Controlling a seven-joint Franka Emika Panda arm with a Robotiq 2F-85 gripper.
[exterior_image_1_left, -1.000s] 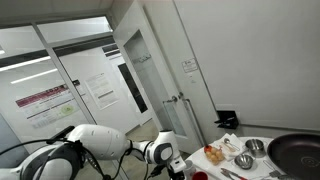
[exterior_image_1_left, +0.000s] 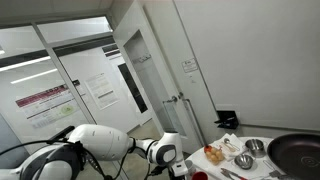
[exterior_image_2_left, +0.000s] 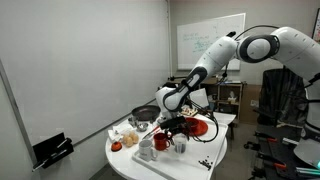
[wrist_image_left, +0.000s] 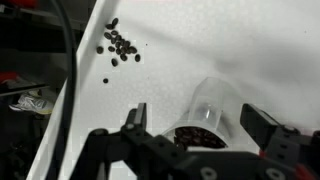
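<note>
In the wrist view a clear cup (wrist_image_left: 208, 106) with dark beans (wrist_image_left: 200, 138) in its mouth lies between the fingers of my gripper. The fingers stand open, with white surface showing on both sides of the cup. Whether the cup stands or leans is hard to tell from this angle. Several loose beans (wrist_image_left: 122, 46) are scattered on the white surface, away from the cup. From the second exterior view, the gripper (exterior_image_2_left: 178, 133) hangs low over the table, close to a small pale cup (exterior_image_2_left: 180, 147).
A white mug and a red cup (exterior_image_2_left: 158, 141) stand close by the gripper. A tomato (exterior_image_2_left: 116, 147) lies to the left. A dark pan (exterior_image_1_left: 297, 154) and metal bowls (exterior_image_1_left: 255, 147) occupy the table's other end. The front of the white tray (exterior_image_2_left: 180, 176) has loose beans on it.
</note>
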